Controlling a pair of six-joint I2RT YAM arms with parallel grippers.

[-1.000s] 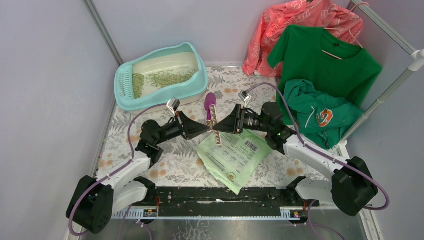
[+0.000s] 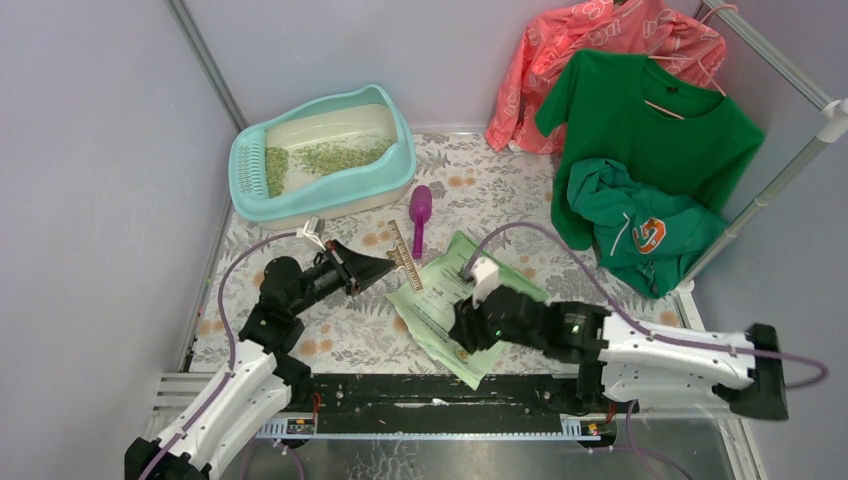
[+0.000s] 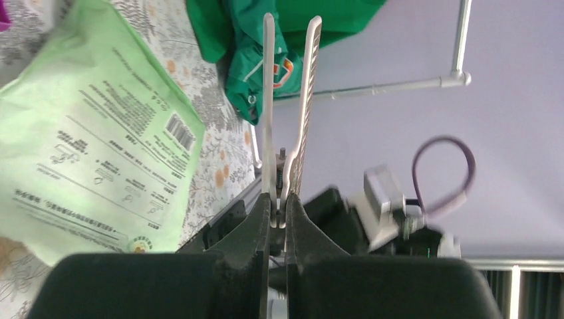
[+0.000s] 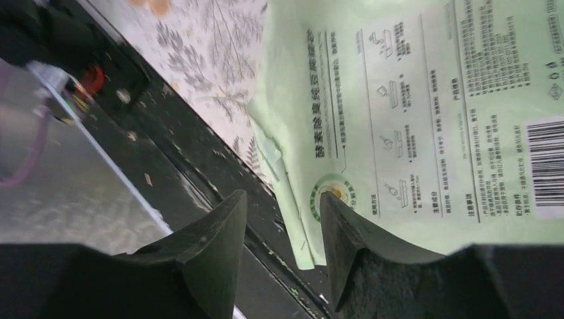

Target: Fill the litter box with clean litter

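Observation:
The light-blue litter box holds a thin scatter of pellets at the back left. The green litter bag lies on the patterned mat. My left gripper is shut on a long patterned bag clip, seen edge-on as two pale strips in the left wrist view. My right gripper, blurred from above, is low over the bag's front left edge, open with nothing between its fingers. A purple scoop lies behind the bag.
Hanging clothes and a bunched teal garment fill the right side. A dark metal strip runs along the front. Bare mat shows left of the bag.
My right gripper has pulled away from the bag clip and swung down toward the front of the bag. My left gripper has drawn back leftward with the bag clip.

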